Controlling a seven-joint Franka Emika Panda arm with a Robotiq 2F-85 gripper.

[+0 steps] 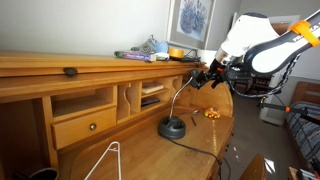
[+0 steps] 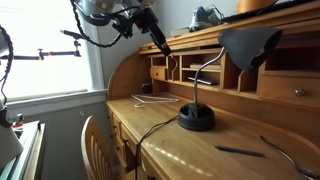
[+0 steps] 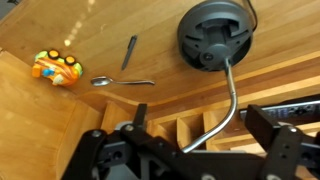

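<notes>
My gripper stands open with nothing gripped, high above the wooden desk (image 1: 140, 155). A desk lamp with a round dark base (image 3: 214, 36) and a bent silver neck is below it. In the wrist view the neck (image 3: 232, 88) runs down between the two fingers, and its far end is hidden by the gripper. Exterior view 1 has the gripper (image 1: 207, 77) overlapping the lamp's dark head. From the other side, the gripper (image 2: 163, 47) appears left of the lampshade (image 2: 250, 45), apart from it in the picture.
A colourful toy (image 3: 57, 67), a spoon (image 3: 122, 81) and a dark pen (image 3: 129, 51) lie on the desk. A white hanger (image 1: 105, 160) rests at the near end. Cubbyholes and a shelf (image 1: 100, 66) line the back; a black cable (image 1: 200, 151) trails off the front.
</notes>
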